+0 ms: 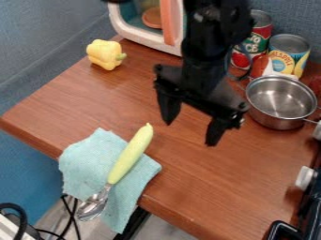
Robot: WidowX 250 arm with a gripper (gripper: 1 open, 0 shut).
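Note:
My black gripper [190, 120] hangs above the middle of the wooden table, its fingers spread apart with nothing visible between them. To its lower left, a serving spoon with a pale yellow handle [129, 156] lies on a light blue cloth [82, 164] at the table's front edge. A steel pot [281, 99] stands to the gripper's right.
A yellow pepper [105, 53] sits at the back left. Cans [286, 56] and a white-and-red appliance [138, 28] stand at the back. A black stove-like object [298, 225] is at the right edge. The table's centre is clear.

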